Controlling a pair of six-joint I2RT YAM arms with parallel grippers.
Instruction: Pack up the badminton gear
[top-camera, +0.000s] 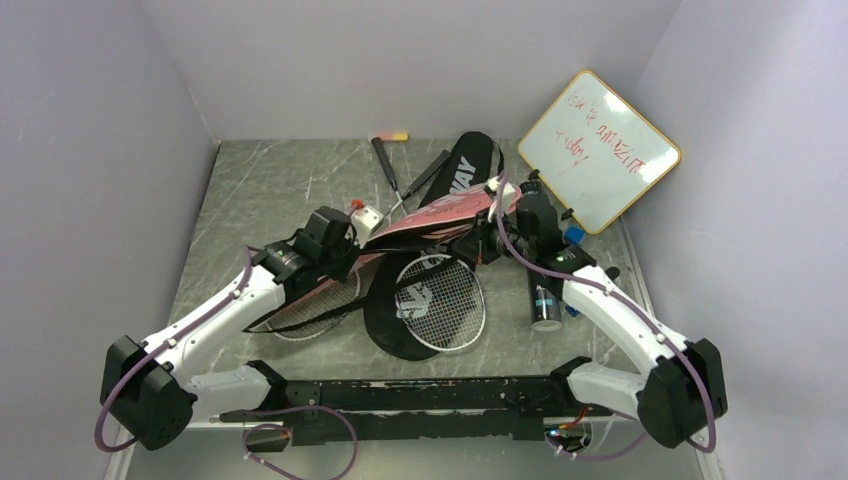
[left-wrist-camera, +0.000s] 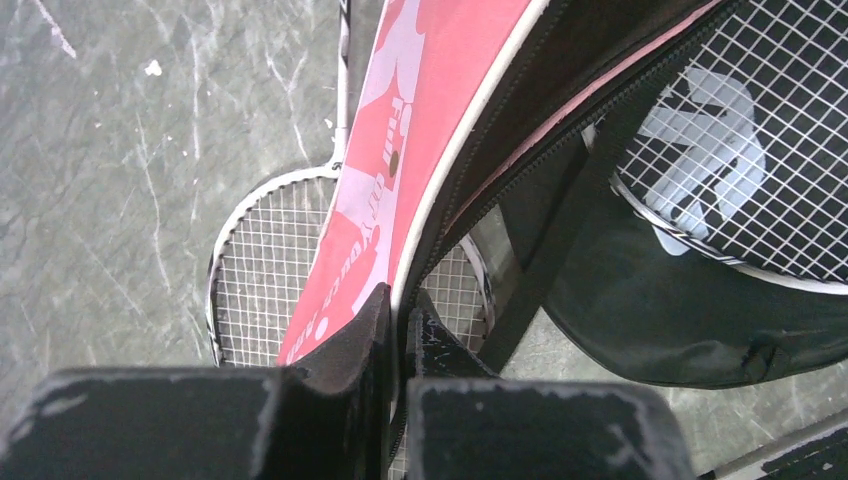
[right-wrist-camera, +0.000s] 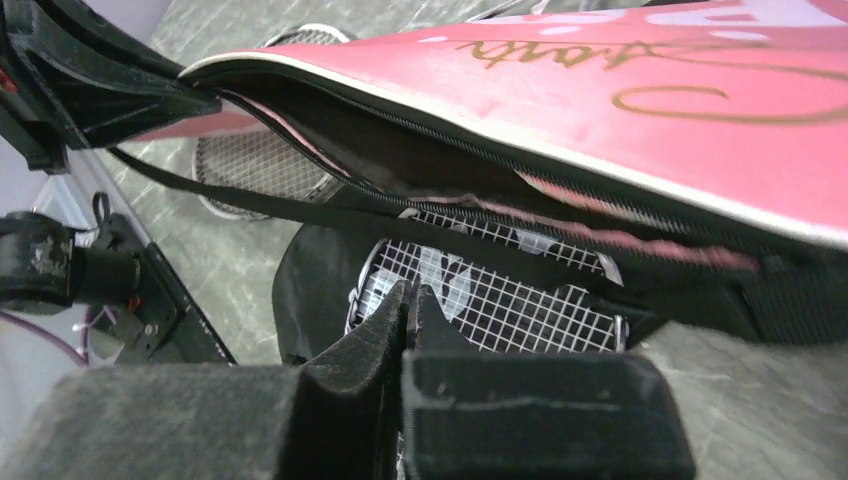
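A pink bag (top-camera: 455, 209) with white piping hangs slantwise between my two arms, its long dark zipped mouth partly apart. My left gripper is shut on the bag's piped edge, in the left wrist view. In the right wrist view my right gripper is shut with nothing between its tips; the bag's side and its black strap (right-wrist-camera: 450, 240) lie beyond and above it. One white-rimmed racket (top-camera: 440, 305) lies on a black bag (top-camera: 382, 325). Another racket (left-wrist-camera: 262, 270) is partly under the pink bag.
A black shuttle tube (top-camera: 545, 305) lies right of the rackets, with blue items (top-camera: 573, 236) near it. At the back are black racket handles (top-camera: 383, 163) and a leaning whiteboard (top-camera: 600, 150). The table's left side (top-camera: 240, 220) is bare.
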